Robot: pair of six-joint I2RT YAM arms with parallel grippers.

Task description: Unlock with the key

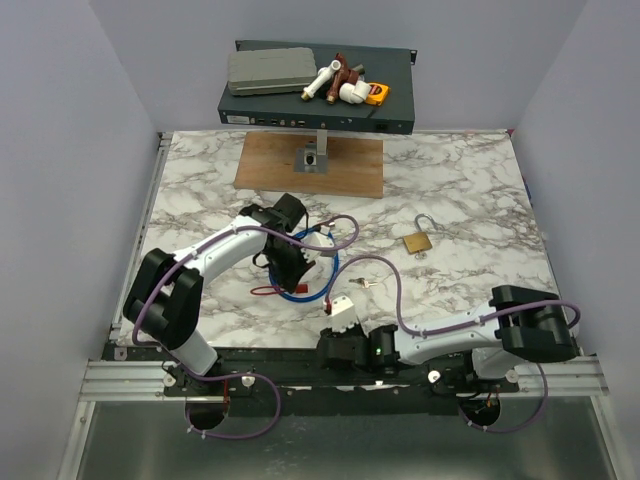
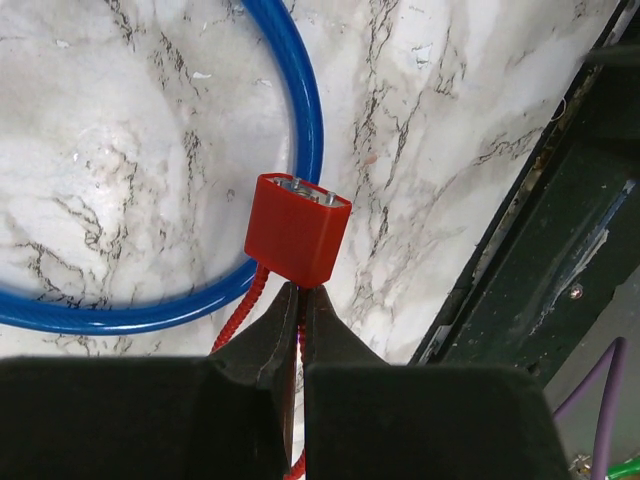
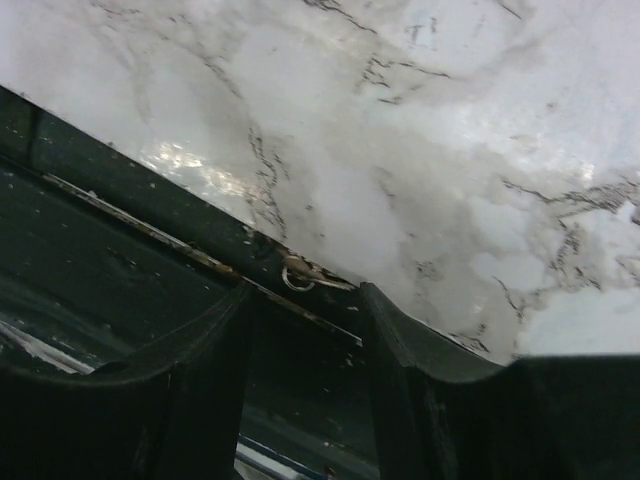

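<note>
A brass padlock (image 1: 417, 243) with its shackle rests on the right half of the marble table, and a small key (image 1: 363, 282) lies between it and my right gripper (image 1: 337, 338). My left gripper is shut at a red padlock (image 2: 296, 226) with a red cord, above or on a blue hoop (image 2: 309, 121); whether the cord is between the fingers is unclear. In the right wrist view, my right gripper is part open over the table's near edge, with nothing between its fingers.
A wooden board (image 1: 260, 160) with a metal latch is at the back. Beyond it, a dark shelf (image 1: 240, 105) holds a grey case and assorted objects. The near edge drops to a dark rail (image 3: 120, 240).
</note>
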